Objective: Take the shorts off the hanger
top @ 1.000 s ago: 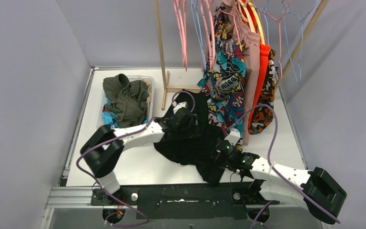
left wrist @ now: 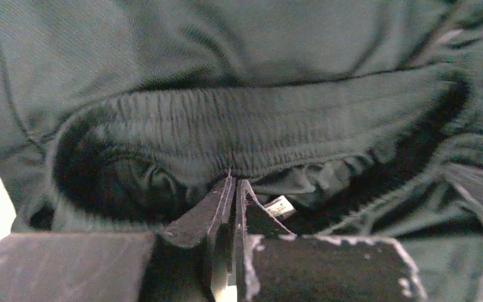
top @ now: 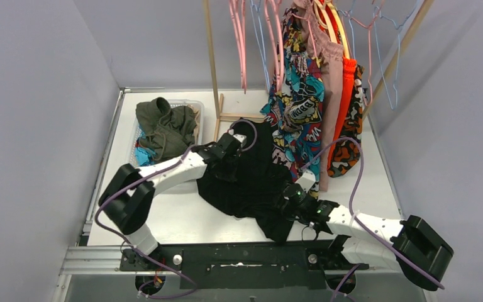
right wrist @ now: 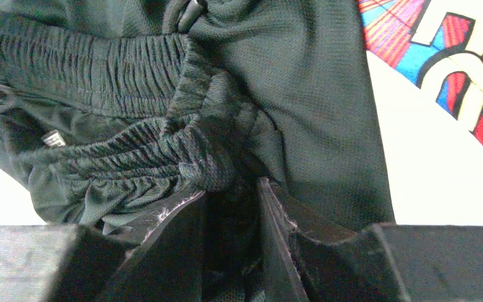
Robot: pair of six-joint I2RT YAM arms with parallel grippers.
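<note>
Dark shorts (top: 251,189) lie spread on the white table, looking black from above. Their ribbed waistband (left wrist: 277,119) gapes open, with a small white label (left wrist: 280,207) inside. My left gripper is shut, its tips at the waistband's edge; whether a thin fold is pinched there is hidden. At the waistband's other end, my right gripper is shut on a bunched piece of the shorts, with dark cloth showing between its fingers. No hanger can be made out inside the shorts.
A white basket (top: 199,108) at the back left holds an olive garment (top: 166,129). Patterned clothes (top: 302,107) hang at the back right, close beside the shorts. Empty pink hangers (top: 239,44) dangle above. A wooden stand foot (top: 218,119) sits behind the shorts.
My left gripper is now farther left than a second ago. The shorts' left edge has shifted slightly left. My right arm has barely moved.
</note>
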